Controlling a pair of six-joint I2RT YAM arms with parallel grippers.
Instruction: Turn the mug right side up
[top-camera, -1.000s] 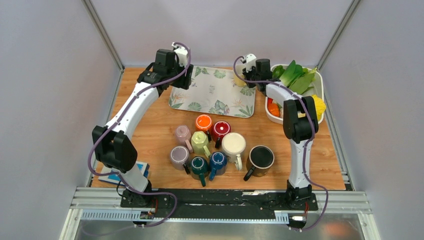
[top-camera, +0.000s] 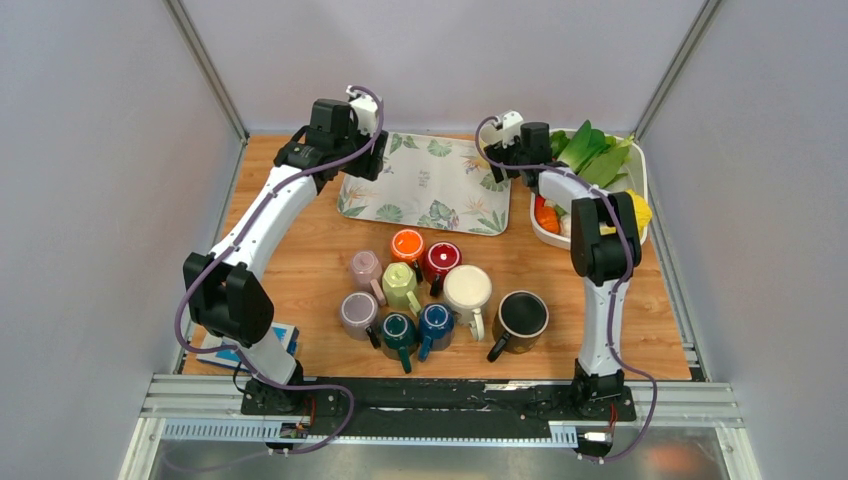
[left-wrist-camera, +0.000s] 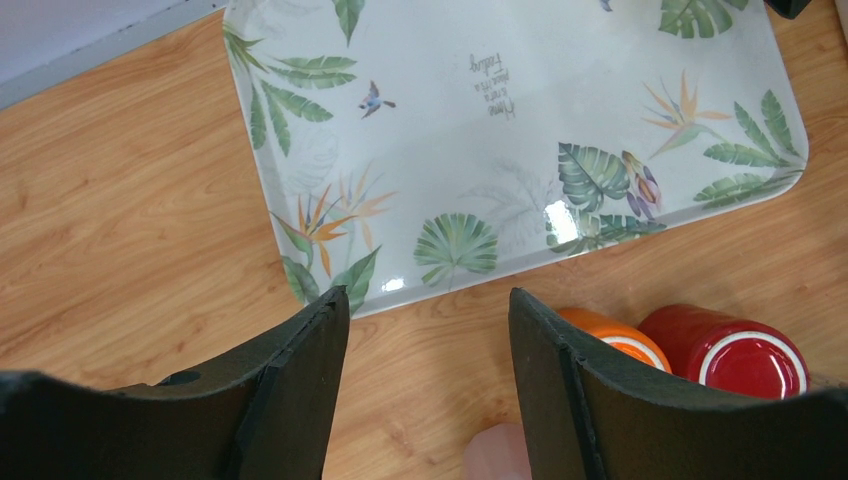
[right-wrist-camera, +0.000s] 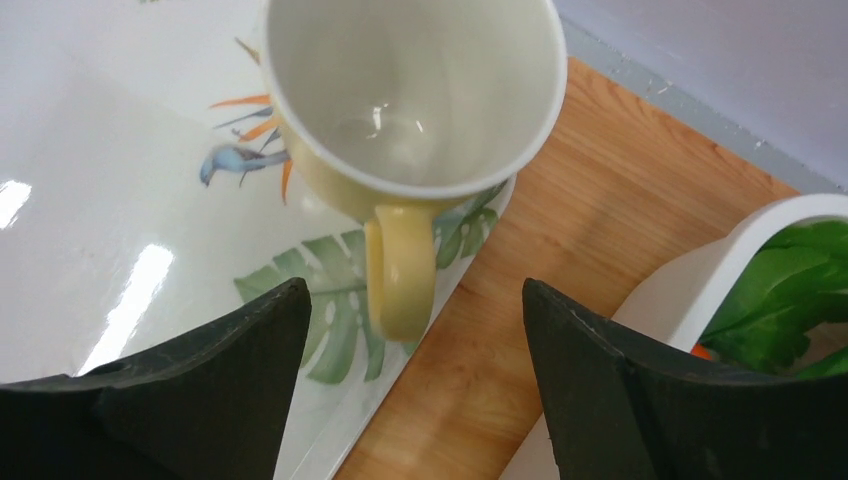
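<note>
A pale yellow mug (right-wrist-camera: 330, 175) with a white inside stands upright on the tray's far right corner. Its mouth faces up, and its handle (right-wrist-camera: 402, 280) points toward my right gripper. That gripper is open, a finger to each side of the handle and clear of it. In the top view the right arm's wrist hides most of this mug. My left gripper hangs open and empty near the tray's left side. The white tray (top-camera: 415, 175) has leaf prints.
Several upside-down mugs, among them an orange one (top-camera: 407, 244) and a red one (top-camera: 442, 259), crowd the table's front middle. A black-topped mug (top-camera: 522, 314) stands to their right. The white vegetable basket (top-camera: 550, 237) is close by the right gripper. Bare wood (top-camera: 300, 260) lies left of the mugs.
My right arm has shifted slightly to the right. The left arm has barely moved.
</note>
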